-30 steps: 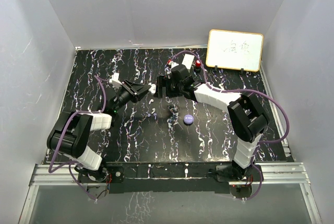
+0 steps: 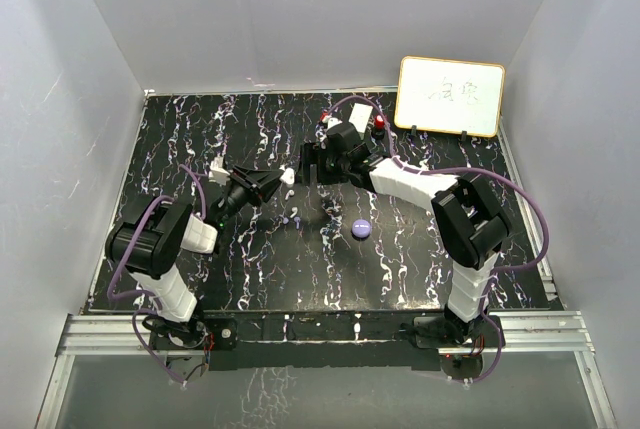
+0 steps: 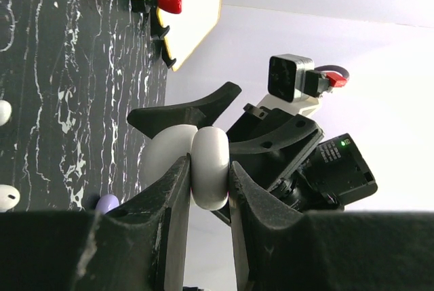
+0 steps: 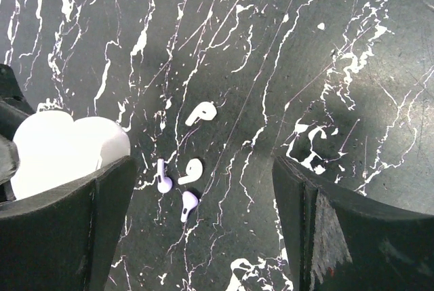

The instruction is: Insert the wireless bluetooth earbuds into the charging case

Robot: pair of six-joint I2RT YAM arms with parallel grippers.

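A white charging case is held in the air by my left gripper, shut on its narrow end. Two rounded white parts show side by side in the right wrist view; whether the lid is parted from the body I cannot tell. Close by on the right, my right gripper stands open, apart from the case. Below it on the table lie two white earbuds and two purple earbuds, loose near one another. A round purple case rests farther right.
At the back stand a whiteboard, a box and a red-topped item. Dark marbled table lies bare in front of the grippers.
The left gripper has brought the white case slightly toward the front and left, its arm shifting along. The right arm looks nearly still. The loose earbuds and purple case have not moved.
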